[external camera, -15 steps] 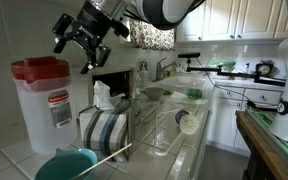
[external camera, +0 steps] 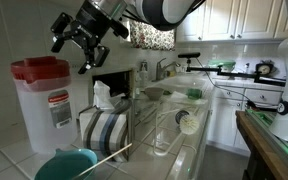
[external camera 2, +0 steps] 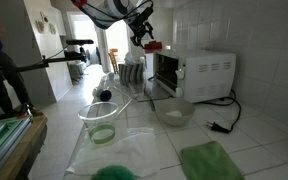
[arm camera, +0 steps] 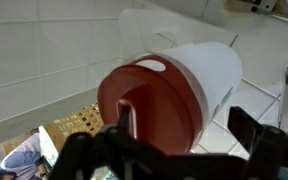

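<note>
In exterior view 1 my gripper (external camera: 69,57) hangs open above the right side of a white container (external camera: 49,115) with a red lid (external camera: 41,70). Nothing is between its fingers. The wrist view looks down on the red lid (arm camera: 154,110), which lies beyond the two dark fingers, with the white container (arm camera: 206,65) below it. From the other side, exterior view 2 has my gripper (external camera 2: 141,42) high over the counter, near a red lid (external camera 2: 153,47) at the toaster oven's far end.
A striped tissue box (external camera: 106,132) holding white tissues (external camera: 102,95) stands right of the container, with a teal bowl (external camera: 68,165) in front. Exterior view 2 shows a toaster oven (external camera 2: 199,75), a bowl (external camera 2: 174,112), a clear container (external camera 2: 99,120) and a green cloth (external camera 2: 210,160).
</note>
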